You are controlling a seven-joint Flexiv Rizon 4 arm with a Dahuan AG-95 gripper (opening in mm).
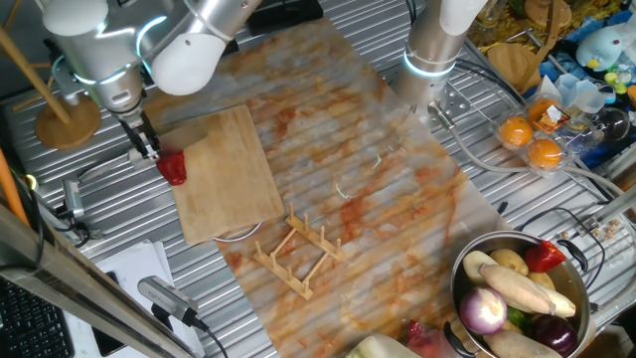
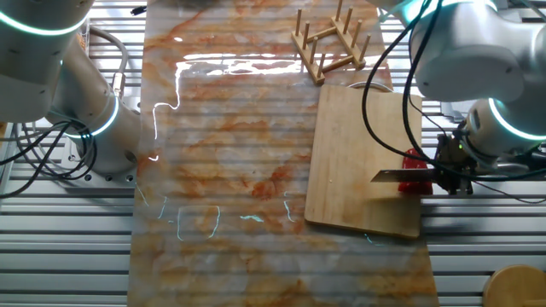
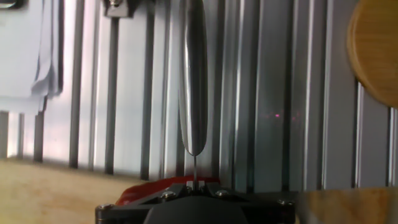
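My gripper (image 1: 149, 149) is at the left edge of the wooden cutting board (image 1: 229, 179), shut on a knife. In the wrist view the knife's metal handle (image 3: 193, 74) points away from my fingers, over the slatted table. The flat blade (image 2: 397, 176) reaches the other way, above the board, in exterior view 2. A red pepper (image 1: 172, 169) is stuck on the knife's blade at the board's edge, right beside my gripper. The blade crosses over this pepper (image 2: 415, 162) from above, and they touch. Only a red strip of it shows behind my fingers in the wrist view.
A small wooden peg rack (image 1: 298, 257) stands near the board. The metal pot (image 1: 465, 298) full of vegetables is at the lower right. A round wooden base (image 1: 68, 127) with a post lies left of my arm. The marbled mat's middle is clear.
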